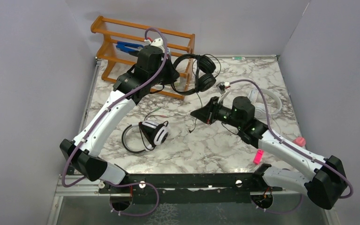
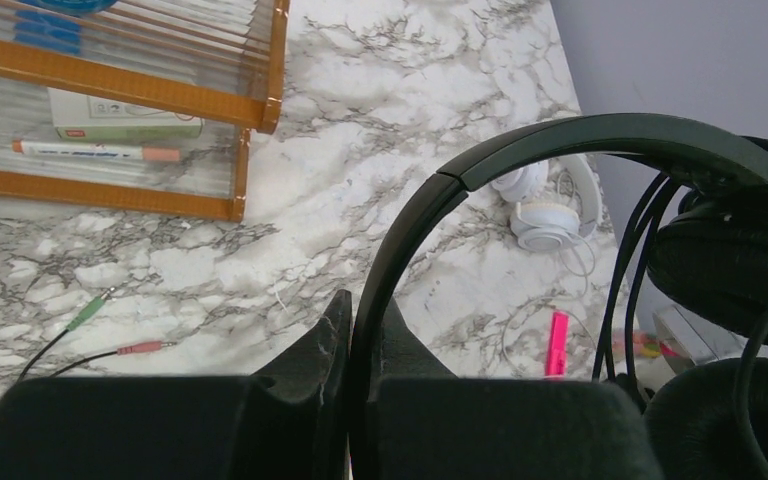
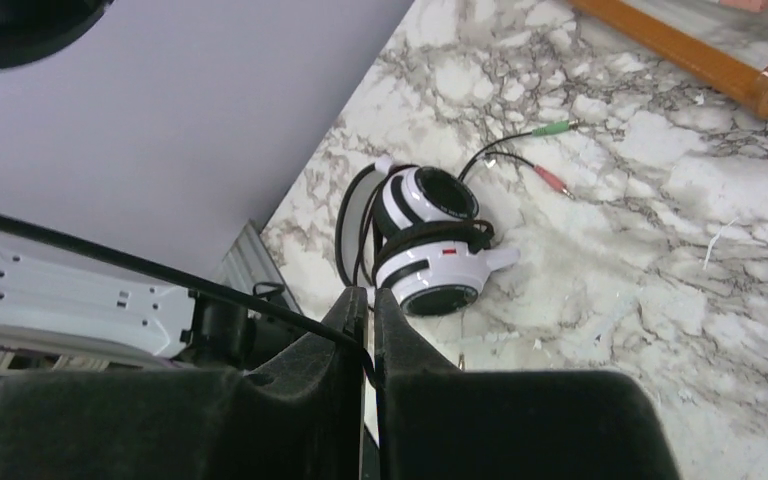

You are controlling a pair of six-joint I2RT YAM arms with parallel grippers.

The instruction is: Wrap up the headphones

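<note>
Black headphones (image 1: 206, 83) hang in the air at the upper middle of the top view, ear cups to the right. My left gripper is shut on their headband (image 2: 560, 138), which arches up from between the fingers in the left wrist view. A thin black cable (image 3: 160, 262) crosses the right wrist view and ends between the fingertips of my right gripper, which is shut on it. From the top, the right gripper (image 1: 198, 114) stands below the ear cups, with the cable's plug end (image 1: 191, 131) dangling beneath it.
White-and-black headphones (image 1: 154, 134) lie at the left front, their green and red plugs behind them. White headphones (image 1: 271, 103) lie at the right, a pink strip (image 1: 258, 157) at front right. A wooden rack (image 1: 145, 35) stands at the back left. The middle table is clear.
</note>
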